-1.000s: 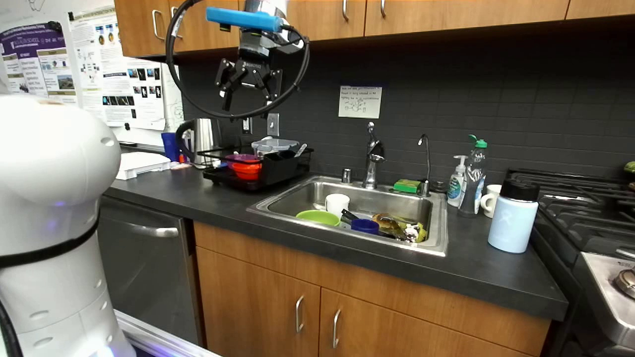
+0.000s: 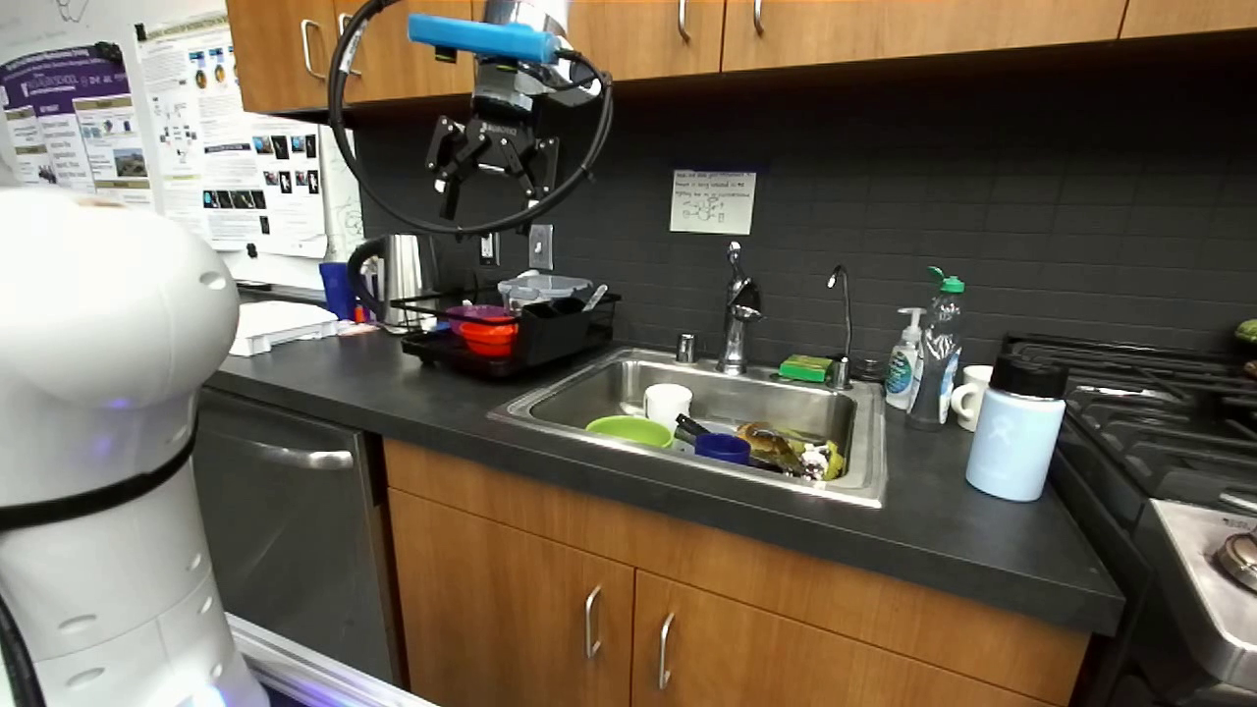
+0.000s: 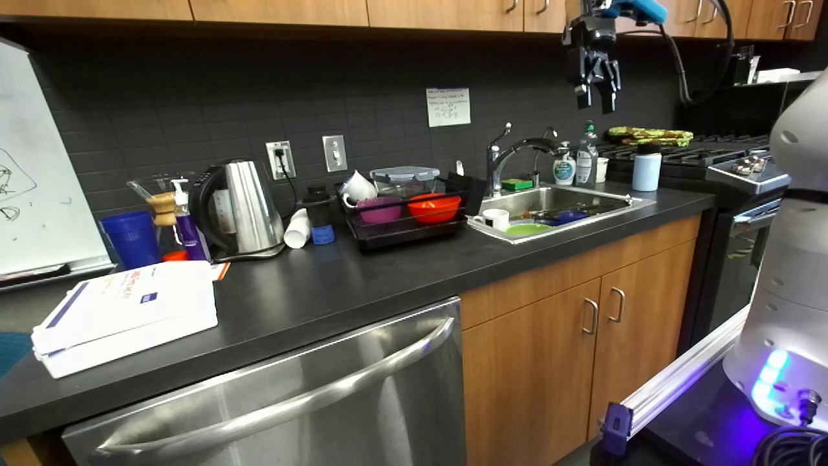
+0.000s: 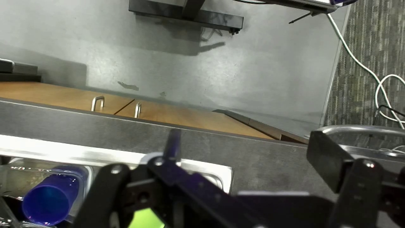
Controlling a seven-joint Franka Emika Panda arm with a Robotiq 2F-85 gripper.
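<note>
High above the counter, my gripper (image 2: pixel 495 206) hangs open with its fingers spread and nothing between them. The second exterior view also shows the gripper (image 3: pixel 596 102) raised clear of everything below. In the sink (image 2: pixel 554 426) lie a green bowl (image 2: pixel 631 430), a white mug (image 2: pixel 667 405) and a blue cup (image 2: pixel 722 448), with food scraps (image 2: pixel 815 458) towards the right. From the wrist, the blue cup (image 4: pixel 49 201) shows at lower left. Dark gripper parts cover much of the lower wrist view, hiding part of the sink.
A black dish rack (image 3: pixel 419 229) with bowls stands left of the sink. The faucet (image 2: pixel 737 318) rises behind it. On the right are a soap bottle (image 2: pixel 939 353), a light blue flask (image 2: pixel 1015 436) and the stove (image 2: pixel 1161 412). Counter left of the rack has free room.
</note>
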